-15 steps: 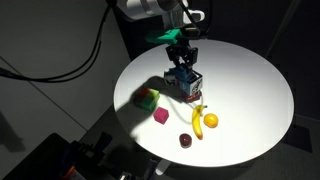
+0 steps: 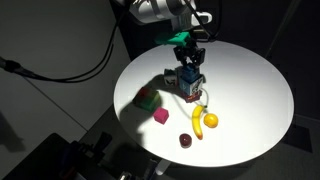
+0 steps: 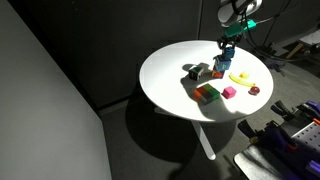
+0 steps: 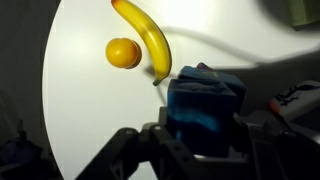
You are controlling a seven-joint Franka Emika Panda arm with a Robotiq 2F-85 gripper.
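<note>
A dark blue block (image 4: 203, 100) fills the space between the fingers of my gripper in the wrist view, with the fingers shut on it. In exterior view 1 the gripper (image 2: 188, 63) points down over the far part of the round white table, with blue (image 2: 188, 77) showing just beneath it. Exterior view 2 shows the gripper (image 3: 229, 44) above a blue box (image 3: 222, 65). I cannot tell whether the held block touches what is under it.
A banana (image 2: 196, 122) and an orange (image 2: 210, 120) lie nearer the table's front, with a dark red round thing (image 2: 185, 140). Left of them are a pink cube (image 2: 161, 115) and a green-and-red block (image 2: 147, 99). A black-and-white object (image 3: 195, 73) stands beside the boxes. The table's right side is clear.
The gripper has shifted slightly to the right in exterior view 1, the blue block with it. The fruit and the other blocks lie where they were.
</note>
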